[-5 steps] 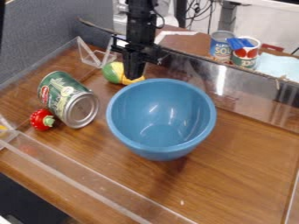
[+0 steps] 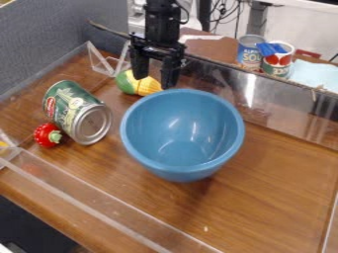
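My black gripper [image 2: 156, 69] hangs at the top centre, open, its fingers around and just above a yellow-green corn toy [image 2: 140, 86] lying on the wooden floor of the tray. In front of it stands a blue bowl [image 2: 183, 135], empty. To the left a large silver can with a green label [image 2: 77, 112] lies on its side, and a small red toy [image 2: 47, 135] with a green top lies beside it.
Clear walls [image 2: 271, 114] edge the wooden surface [image 2: 251, 198]. Beyond the back wall stand cans [image 2: 250, 51] and a pale blue cloth. The front and right of the surface are free.
My gripper has risen slightly above the corn toy; the other things have not moved.
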